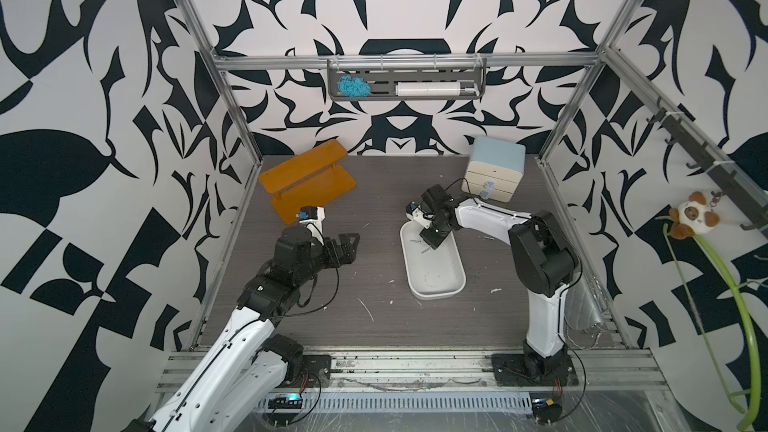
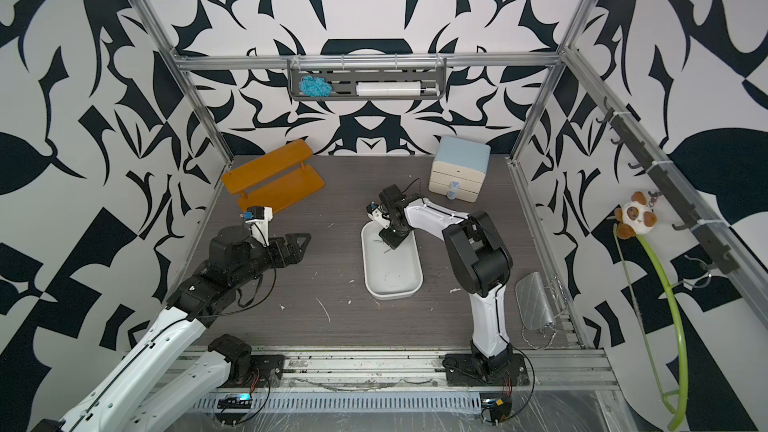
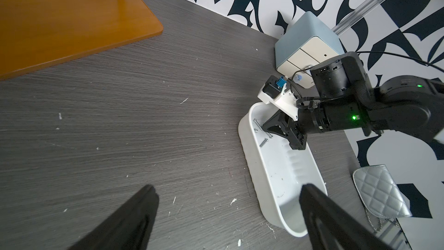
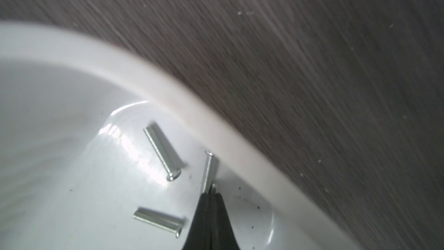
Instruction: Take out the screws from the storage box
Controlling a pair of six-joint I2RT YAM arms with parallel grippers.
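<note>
The white storage box [image 1: 432, 276] stands mid-table, screws inside. In the right wrist view screws [image 4: 160, 150] lie on its floor, another screw [image 4: 156, 220] lower left, more beside my right gripper, which is shut low inside the box, tips at a screw near the wall; nothing clearly shows between its fingers. The left wrist view shows screws [image 3: 263, 142] under that arm. My left gripper [image 1: 349, 249] stands open and empty above the table, left of the box.
An orange wooden stand [image 1: 316, 192] lies back left, a small drawer cabinet [image 1: 493, 160] back right. A silver quilted bag [image 3: 379, 189] is at the right edge. The table left of the box is mostly clear.
</note>
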